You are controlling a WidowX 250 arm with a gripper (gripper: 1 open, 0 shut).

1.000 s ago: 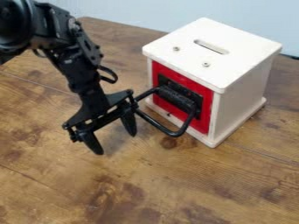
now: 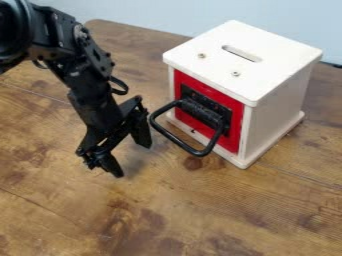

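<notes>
A white wooden box (image 2: 273, 110) with a red front panel (image 2: 183, 87) stands right of centre, a slot and screws on its top. Set in the panel is a black insert (image 2: 206, 106), with a black loop handle (image 2: 195, 149) sticking out toward the lower left. My black gripper (image 2: 130, 154) points down at the table, left of the handle, open with nothing visible between its fingers.
The wooden table (image 2: 160, 220) is clear in front and at the left. A pale wall runs behind it at the back.
Over the last second my gripper has turned slightly near the handle. The box looks unmoved.
</notes>
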